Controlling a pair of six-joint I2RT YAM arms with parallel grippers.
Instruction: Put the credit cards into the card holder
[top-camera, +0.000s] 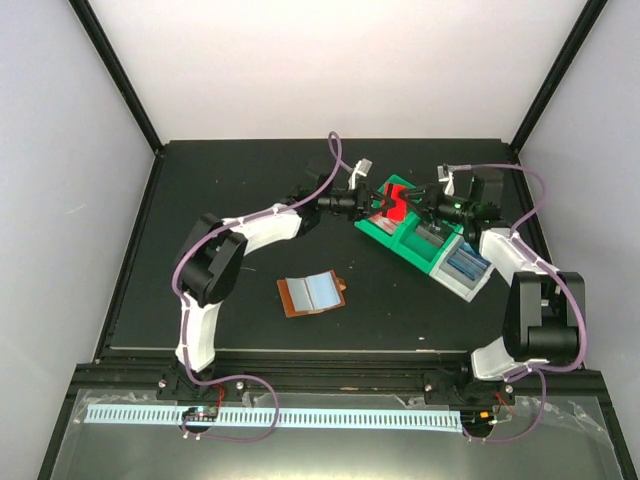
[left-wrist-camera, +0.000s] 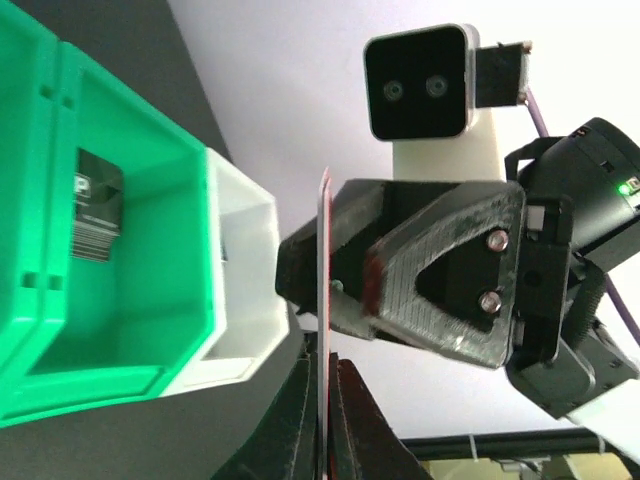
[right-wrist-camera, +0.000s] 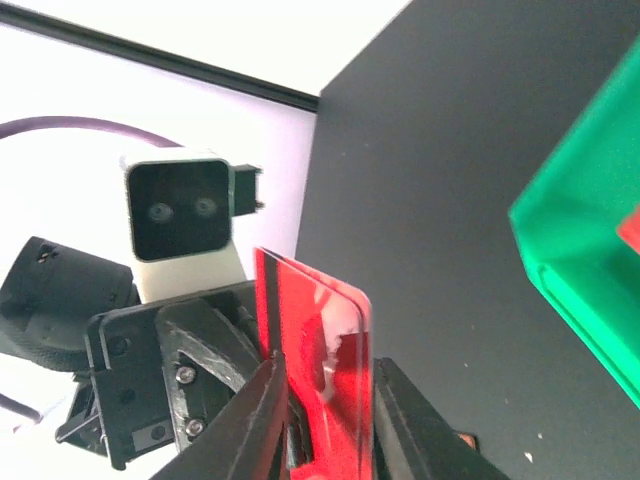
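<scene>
A red card (top-camera: 396, 204) with a black stripe is held up over the green bins, between my two grippers. My left gripper is shut on it; in the left wrist view the card stands edge-on between the fingertips. From the other side, my right gripper has its fingers parted around the card, with a gap wider than the card's thickness. The brown card holder (top-camera: 284, 298) lies open on the table, left of the bins, pale inside.
Green bins (top-camera: 379, 234) stand below the grippers, one with red-and-white cards, another with dark cards (left-wrist-camera: 97, 205). A white bin (top-camera: 455, 286) with blue cards adjoins them. Around the card holder the black table (top-camera: 220, 320) is bare.
</scene>
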